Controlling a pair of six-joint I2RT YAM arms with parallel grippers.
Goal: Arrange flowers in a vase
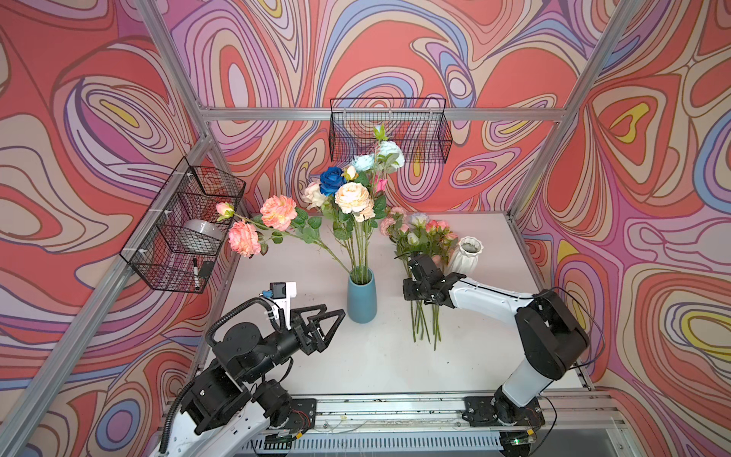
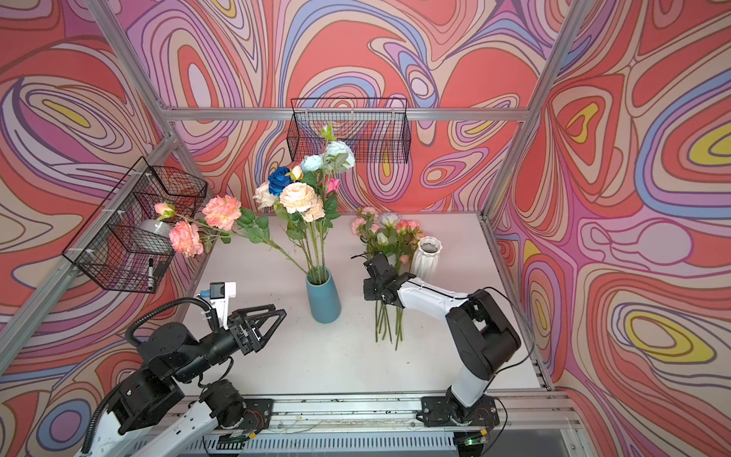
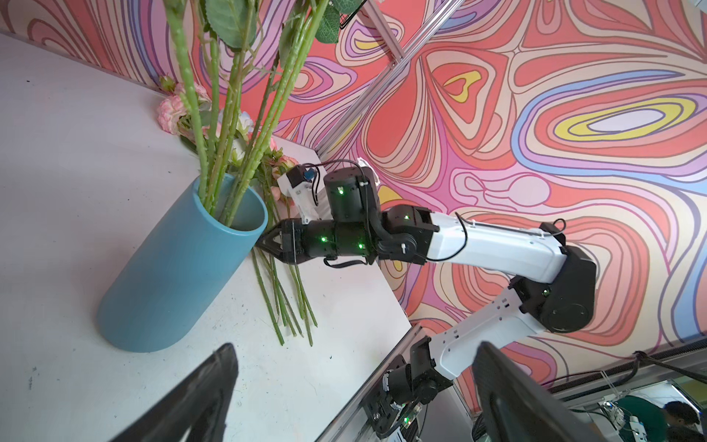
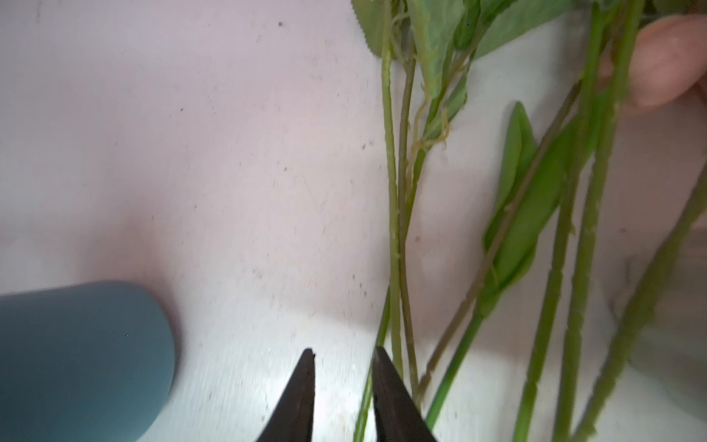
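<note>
The blue vase [image 1: 361, 298] stands upright mid-table, holding several stems with blue, cream, pale-blue and pink blooms; coral flowers [image 1: 278, 212] lean out to the left. To its right a bunch of loose flowers [image 1: 418, 237] lies on the table, stems [image 1: 418, 320] toward the front. My right gripper is low over these stems, fingers partly apart. A thin green stem [image 4: 395, 280] runs down beside its right fingertip; whether any stem is between the fingers is unclear. My left gripper [image 1: 332, 329] hangs open and empty in front-left of the vase.
A white fluted vase [image 1: 466, 256] stands behind the right arm, close to the loose flowers. Wire baskets hang at the left [image 1: 182, 232] and back [image 1: 390, 137]. The table's front middle [image 1: 365, 358] is clear.
</note>
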